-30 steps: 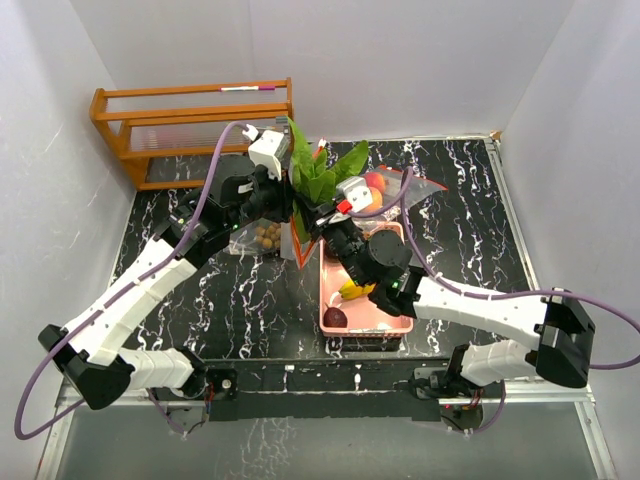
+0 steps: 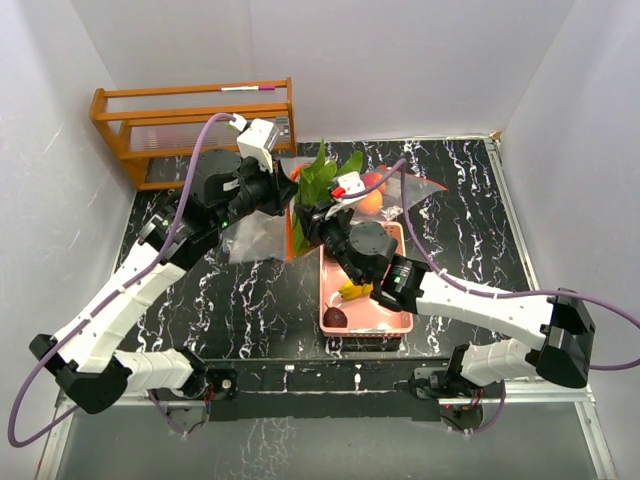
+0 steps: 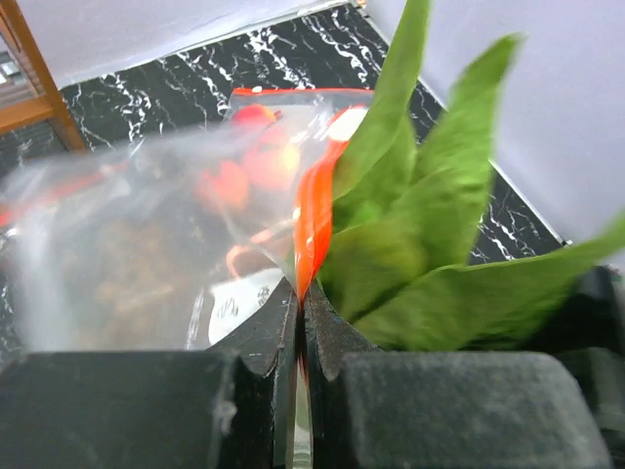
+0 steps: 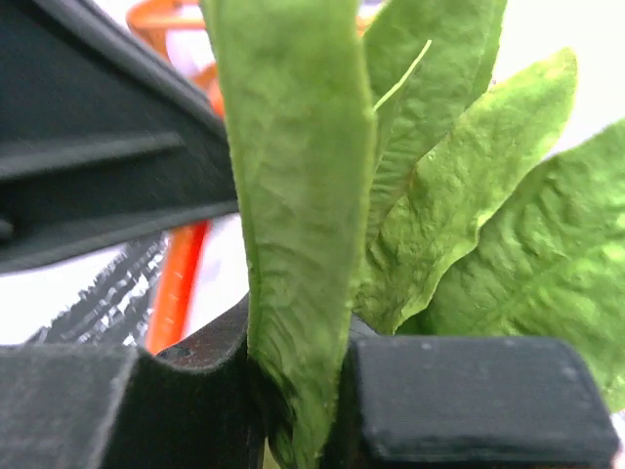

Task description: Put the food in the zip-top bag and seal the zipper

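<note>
A clear zip bag [image 3: 117, 264] with an orange zipper stands upright at the middle; my left gripper is shut on its zipper edge [image 3: 313, 220]. My right gripper is shut on tall green leaves [image 4: 293, 195], which stand beside the orange edge; whether their lower ends are inside the bag I cannot tell. Behind, red and orange fruit [image 2: 369, 200] shows with a second orange-edged clear bag [image 2: 425, 188]. A pink bin [image 2: 380, 312] holds bananas [image 2: 355, 289] and a dark round item [image 2: 335, 318].
A wooden rack [image 2: 190, 87] stands at the back left. The dark marble table [image 2: 460, 240] is clear at the right and front left. Walls enclose the back and sides.
My left gripper has moved up and slightly left with the bag edge. My right gripper and the leaves have shifted slightly, the leaves leaning less to the left.
</note>
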